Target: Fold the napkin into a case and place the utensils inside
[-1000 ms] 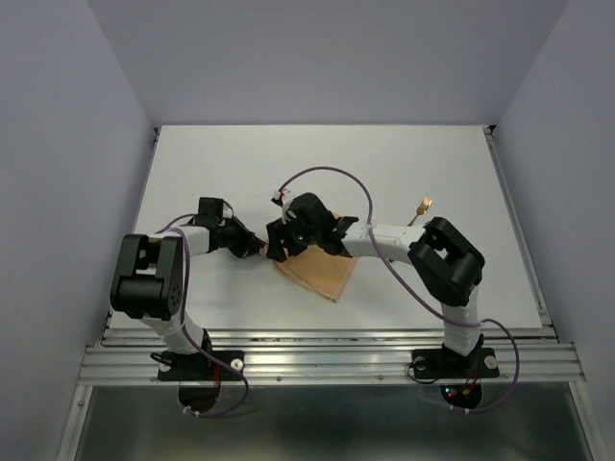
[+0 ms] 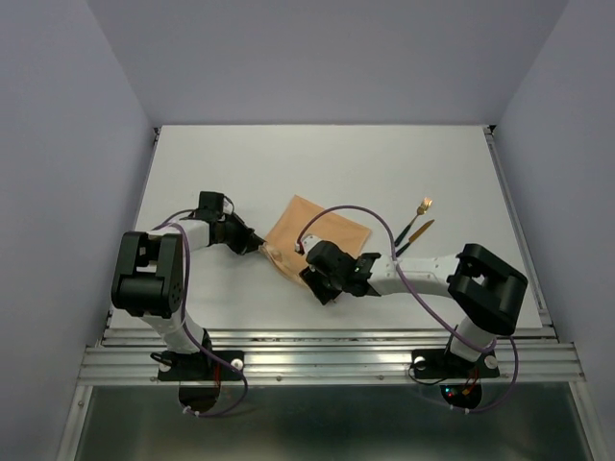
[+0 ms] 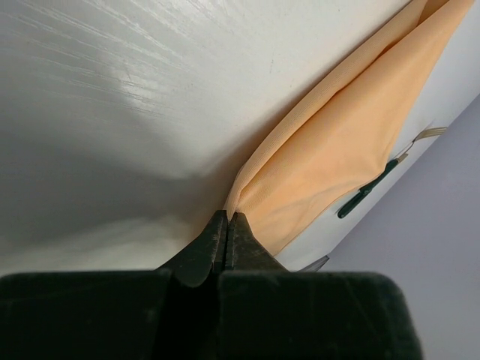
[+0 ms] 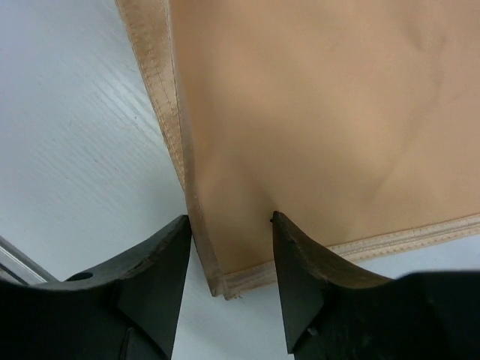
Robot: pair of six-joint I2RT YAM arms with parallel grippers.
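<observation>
The peach napkin [image 2: 317, 226] lies on the white table, its near left edge folded over in a narrow strip. My left gripper is shut on the folded corner of the napkin. My right gripper stands part open low over the napkin's near corner, its left finger by the doubled edge and its right over the cloth. The utensils lie right of the napkin: a fork [image 2: 424, 206] with a dark green handle [image 3: 371, 185] and a knife [image 2: 420, 230].
The table [image 2: 221, 154] is clear at the back and left. Its metal front rail runs below both arms.
My right gripper has swung from beside the left gripper down and right to the napkin's near corner. The left gripper has barely moved.
</observation>
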